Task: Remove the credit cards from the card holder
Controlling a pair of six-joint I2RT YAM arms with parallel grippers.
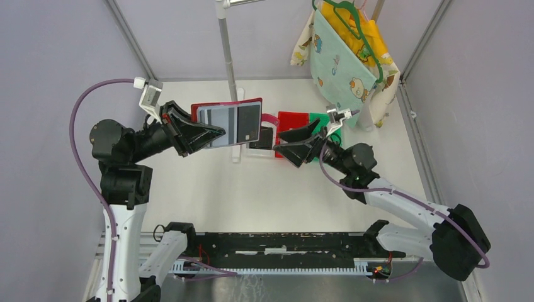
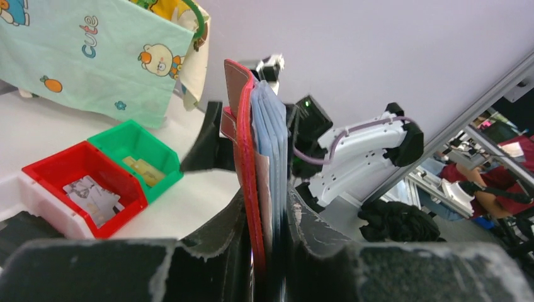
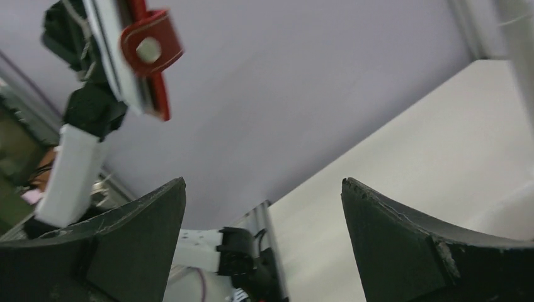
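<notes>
The card holder point(image 1: 230, 103), red-edged and raised above the table, has several grey-blue cards point(image 1: 228, 124) stacked inside. My left gripper point(image 1: 217, 133) is shut on it at its left end. In the left wrist view the red cover point(image 2: 247, 157) stands upright beside a thick layer of cards point(image 2: 271, 138). A red strap with a round snap point(image 3: 151, 49) hangs off the holder in the right wrist view. My right gripper point(image 1: 277, 148) is open to the right of the holder, apart from it, with nothing between its fingers.
On the table stand a red bin point(image 2: 119, 217) with white cards or papers point(image 2: 94, 200), a green bin point(image 2: 167, 179) with yellowish pieces, and a clear bin holding something black. A pole point(image 1: 228, 56) rises behind. Clothes point(image 1: 340, 63) hang at back right. The front table is clear.
</notes>
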